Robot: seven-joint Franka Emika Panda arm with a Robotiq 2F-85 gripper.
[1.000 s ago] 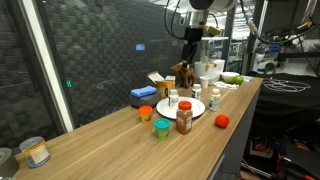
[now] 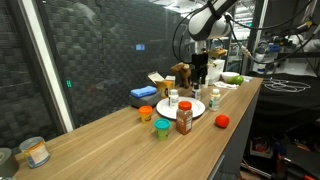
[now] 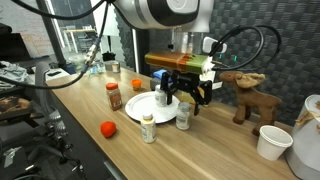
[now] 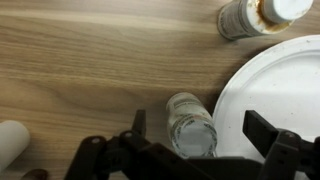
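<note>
A small bottle with a grey-white cap [image 4: 192, 134] stands upright on the wooden table, just beside the white plate [image 4: 235, 128]. My gripper is open, and in the wrist view the bottle shows in the gap between its spread fingers. From the second exterior view, the gripper [image 3: 187, 98] points down at the top of that bottle [image 3: 183, 118]. Whether the fingertips reach below the cap is hard to tell. The first exterior view has the gripper [image 2: 199, 82] over the far side of the plate, partly hiding the bottle.
Another bottle [image 3: 160, 96] stands on the plate, and a third [image 3: 148, 128] in front of it. A red-lidded jar [image 3: 113, 96], a red round object [image 3: 107, 129], a brown deer figure [image 3: 256, 95] and a white cup [image 3: 271, 142] surround them. The near-left table is mostly clear.
The arm has come down, shifting slightly right in the first exterior view, and the gripper is now low by the bottle. The objects on the table have stayed put.
</note>
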